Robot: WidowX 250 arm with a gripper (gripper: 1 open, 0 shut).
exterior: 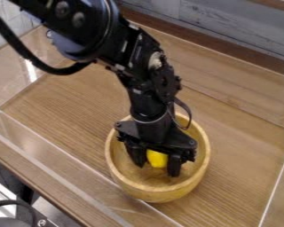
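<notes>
My black gripper [156, 154] reaches down into a round light wooden bowl [162, 191] near the front middle of the table. Its fingers straddle a small yellow object [156, 160] inside the bowl, which is partly hidden by the fingers. I cannot tell whether the fingers are closed on it or only around it.
The wooden table [61, 115] is bare to the left, behind and right of the bowl. A white wall [227, 27] runs along the back. A dark cable lies at the lower left beyond the table's front edge.
</notes>
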